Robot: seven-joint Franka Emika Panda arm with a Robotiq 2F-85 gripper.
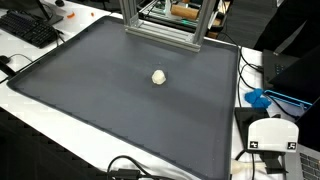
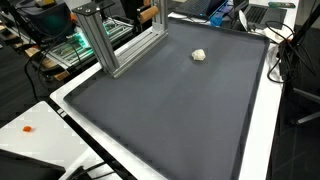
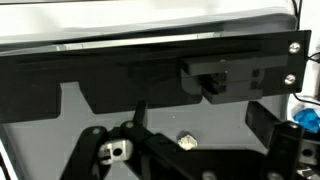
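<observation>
In the wrist view my gripper stands open, its two dark fingers apart at the lower left and lower right. Past the fingertips runs a long black plate [image 3: 120,92] with a black raised block [image 3: 222,78] fixed near its right end. No object shows clamped between the fingers. A small cream-coloured lump [image 1: 158,76] lies alone on the dark grey mat; exterior view 2 shows the same lump [image 2: 198,55] toward the far side. Below the plate in the wrist view, a small pale spot [image 3: 186,140] is partly hidden by the gripper.
A silver metal frame [image 1: 165,38] borders the far edge of the mat [image 1: 120,110]. At right lie a blue item [image 1: 257,98], a white chair-like pad [image 1: 272,135] and cables. A keyboard [image 1: 33,29] sits at far left. Most of the mat is bare.
</observation>
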